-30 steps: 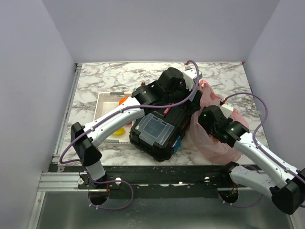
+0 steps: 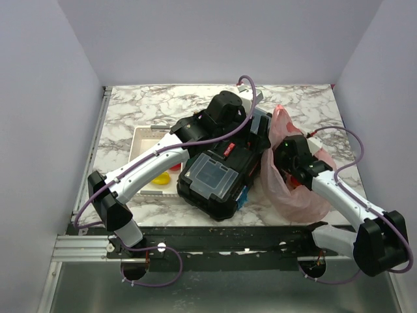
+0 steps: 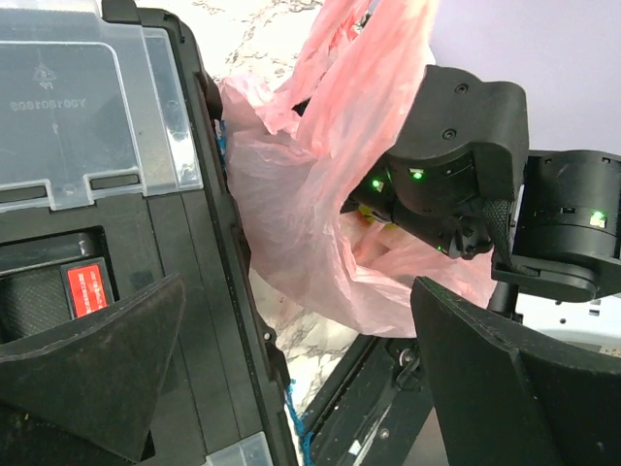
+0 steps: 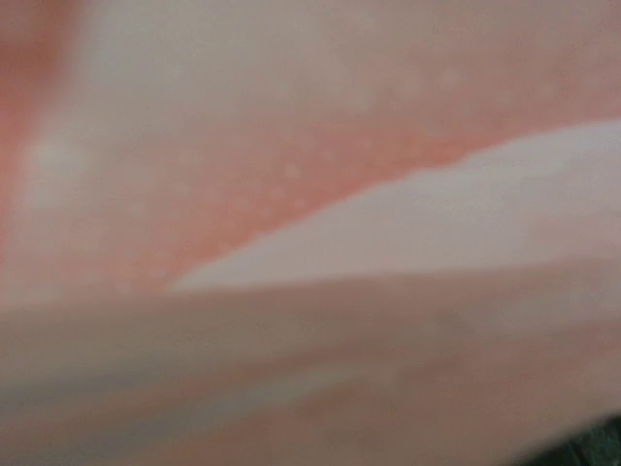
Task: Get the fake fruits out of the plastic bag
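Note:
The translucent pink plastic bag [image 2: 301,203] stands on the right of the table, its mouth up. My right gripper reaches down inside it, its fingertips hidden by the film in the top view; pink bag film [image 4: 291,209] fills the right wrist view, blurred. A bit of red fruit [image 2: 295,182] shows in the bag beside the right arm, and something yellow [image 3: 391,225] shows in the left wrist view. My left gripper is open and empty above the black case, with the bag ahead of it, apart from its fingers [image 3: 92,374].
A black tool case [image 2: 212,179] with clear lids fills the middle. Behind it on the left, a white tray [image 2: 139,149] holds a yellow fruit [image 2: 161,178] and a red one [image 2: 175,167]. Bare marble lies at the back.
My left arm has drawn back a little to the left from the bag's upper edge. The right arm has shifted within the bag, and its elbow has swung up and inward.

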